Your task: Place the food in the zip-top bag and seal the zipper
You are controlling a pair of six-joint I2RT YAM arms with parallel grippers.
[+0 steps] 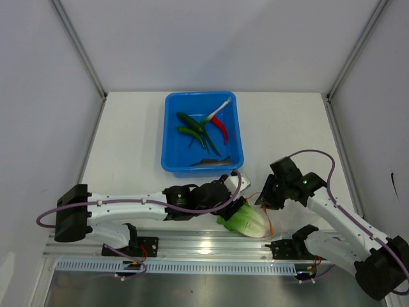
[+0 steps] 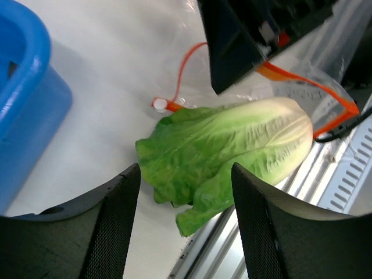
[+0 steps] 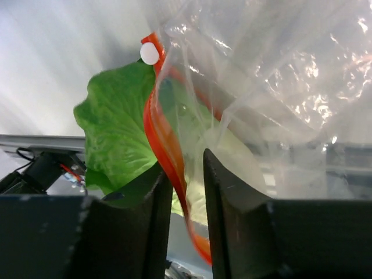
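A pale green lettuce (image 2: 226, 151) lies near the table's front edge, partly under the clear zip bag (image 3: 279, 81) with its orange zipper (image 3: 163, 133). My left gripper is part open beside the lettuce's leafy end, nothing clearly between its fingers. My right gripper is at the bag's mouth, the orange zipper strip running between its fingers; whether it grips it I cannot tell.
A blue bin (image 1: 201, 131) at the back holds green peppers, a red pepper, a leek and a dark long item. The table (image 1: 131, 134) is clear left and right of it. The front metal rail lies directly below the lettuce.
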